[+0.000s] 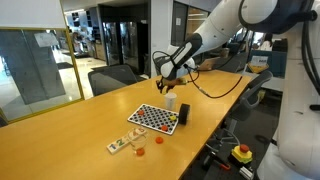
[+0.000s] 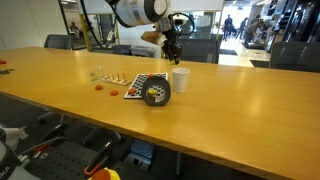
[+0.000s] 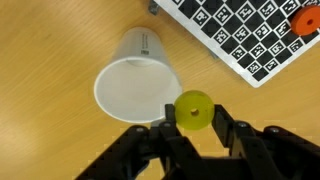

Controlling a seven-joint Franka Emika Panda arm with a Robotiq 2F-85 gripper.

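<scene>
In the wrist view a round yellow piece [image 3: 194,110] sits between the fingertips of my gripper, which is shut on it. Just left of the piece is a white cup [image 3: 133,92], its open mouth facing the camera. The piece overlaps the cup's right side in this view and is not over the middle of its opening. Exterior view 2 has the cup [image 2: 181,79] standing upright on the table, with my gripper above it; the held piece shows there as a small yellow spot at the fingertips.
A black-and-white patterned board [image 3: 255,30] lies beside the cup, with an orange disc [image 3: 305,20] on it. A dark round object [image 2: 156,91] stands near the board. Red pieces [image 1: 140,152] lie nearer the front. The table's left side is clear.
</scene>
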